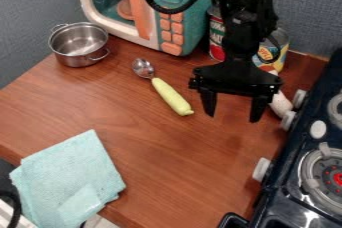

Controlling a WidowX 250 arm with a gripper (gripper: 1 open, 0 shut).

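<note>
My black gripper [234,106] hangs over the wooden table, open, with its two fingers apart and nothing seen between them. A metal spoon with a yellow handle [173,97] lies to its left. A pale cylindrical object [281,105] is partly visible just right of the gripper. Cans [277,41] stand behind the arm, partly hidden by it.
A steel pot [80,47] and a toy microwave [171,34] stand at the back. A light blue towel [67,180] lies at the front left. A black stove [303,189] takes up the right edge. The middle of the wooden table [174,152] is clear.
</note>
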